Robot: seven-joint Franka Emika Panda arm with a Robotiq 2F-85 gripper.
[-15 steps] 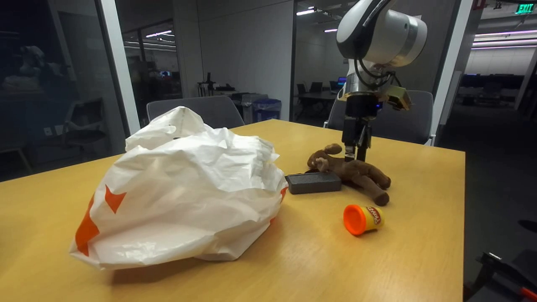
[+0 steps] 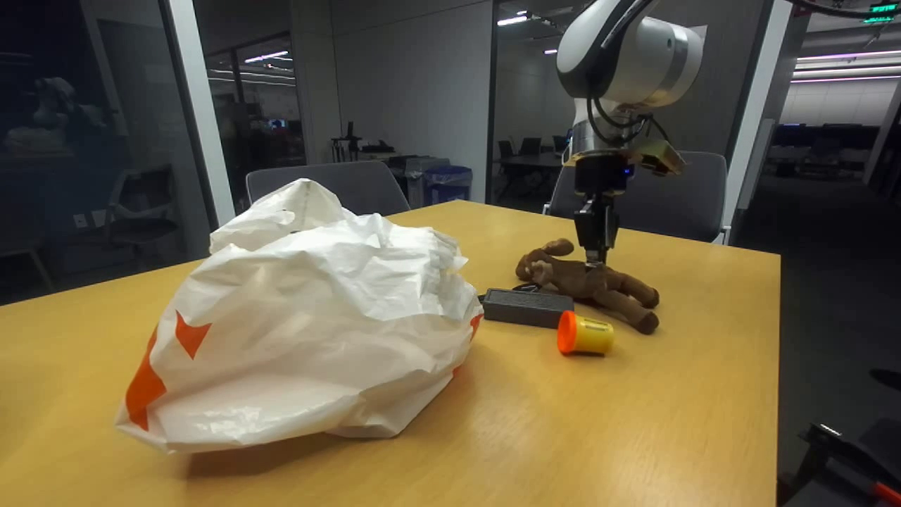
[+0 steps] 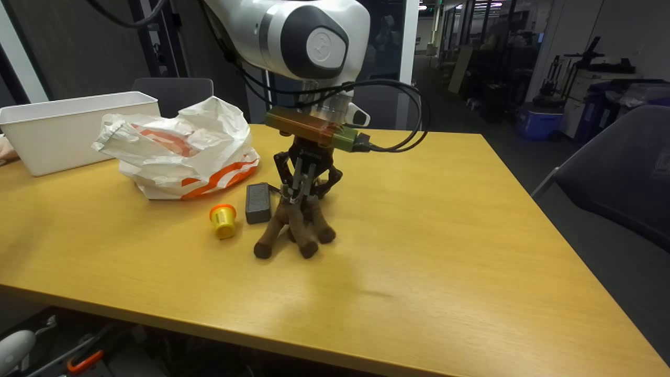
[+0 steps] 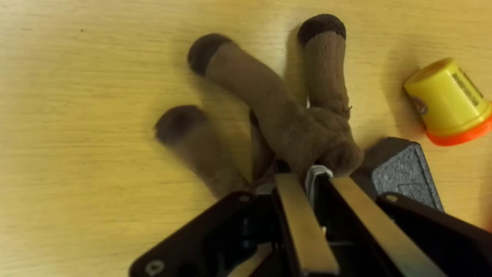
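A brown plush animal (image 2: 583, 279) with dark-tipped legs lies on its side on the table. Directly over its body is my gripper (image 3: 300, 193), pointing down, its fingertips touching or sunk into the plush. From the wrist, the fingers (image 4: 302, 221) stand a narrow gap apart over the toy (image 4: 276, 101), whose legs spread out beyond them. A small whitish piece shows at the gap; what it is cannot be made out. The fingertips are partly hidden, so how firmly they close on the plush does not show.
Beside the toy lie a dark grey block (image 3: 258, 203) and a yellow tub (image 4: 445, 99) with an orange lid, on its side. A white plastic bag (image 2: 312, 313) and a white bin (image 3: 75, 129) stand farther over. In exterior view 2, the table's right side is clear.
The fingers have come closer together and the arm has shifted slightly left in exterior view 1. The yellow tub has rolled back toward the block. The plush's legs have moved a little.
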